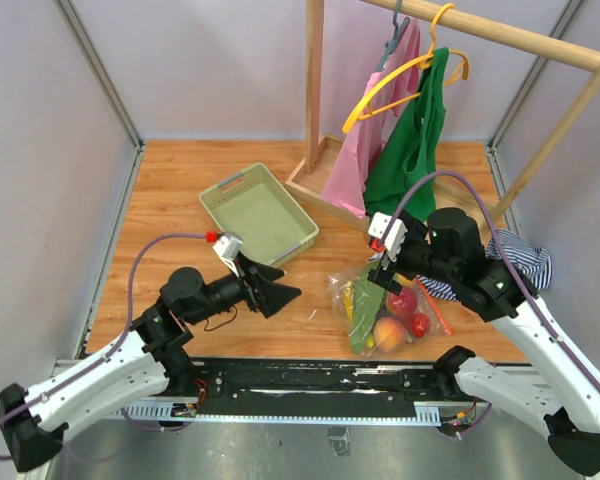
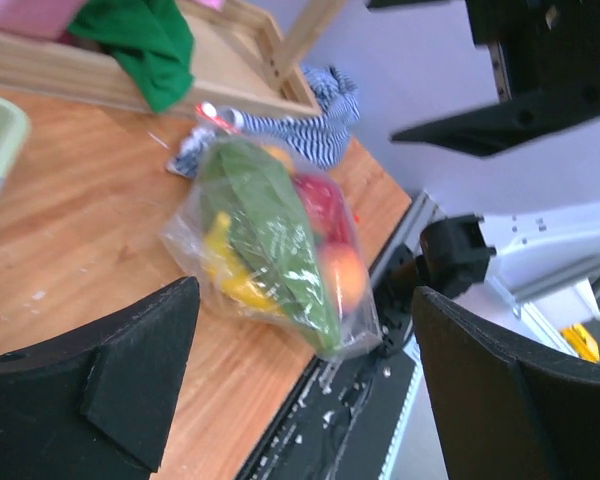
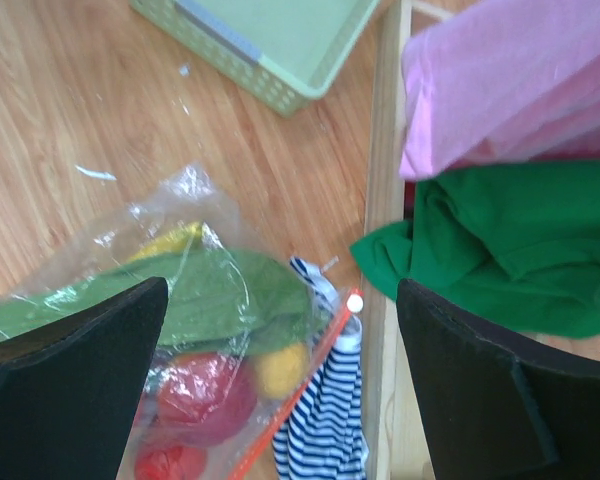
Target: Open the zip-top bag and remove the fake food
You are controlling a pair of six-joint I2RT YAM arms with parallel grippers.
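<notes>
A clear zip top bag (image 1: 345, 310) of fake food lies at the front right of the wooden table, holding leafy greens (image 2: 265, 225), a banana (image 2: 235, 275), a peach (image 1: 388, 334) and red fruit (image 3: 208, 400). My left gripper (image 1: 280, 285) is open, left of the bag and above the table, with the bag beyond its fingers in the left wrist view. My right gripper (image 1: 385, 270) is open over the back of the bag; the bag shows below and between its fingers in the right wrist view.
An empty green basket (image 1: 260, 210) sits left of centre. A wooden rack (image 1: 505, 38) with pink (image 1: 350, 175) and green (image 1: 405, 160) garments stands at the back right. Striped cloth (image 1: 525, 258) lies at the right. The front-left table is clear.
</notes>
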